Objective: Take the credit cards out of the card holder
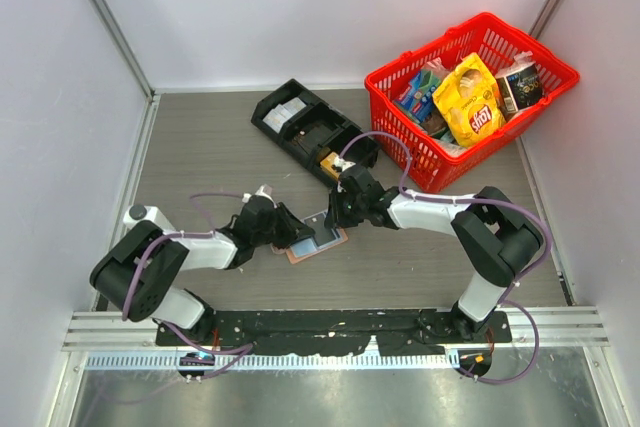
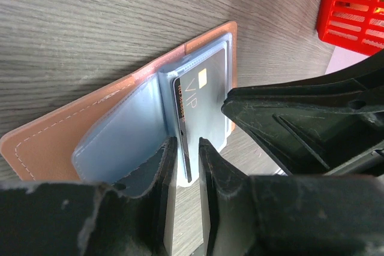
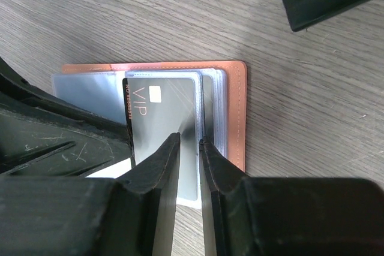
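A brown card holder with clear sleeves point(image 1: 318, 251) lies open on the table between both grippers. In one sleeve sits a grey VIP card point(image 2: 207, 91) with a dark stripe along one edge; the left wrist view shows an empty-looking bluish sleeve point(image 2: 123, 133) beside it. My left gripper is slightly open at the striped edge, which shows through the narrow gap between its fingers. On the opposite side, my right gripper stands slightly open over the sleeve edge. Whether either one touches the card or the plastic, I cannot tell.
A black divided tray point(image 1: 310, 132) is behind the holder, and a red basket point(image 1: 425, 162) with snacks stands at back right. A white bottle point(image 1: 148, 219) is at the left, partly behind the left arm. Bare table point(image 1: 470, 272) extends front right.
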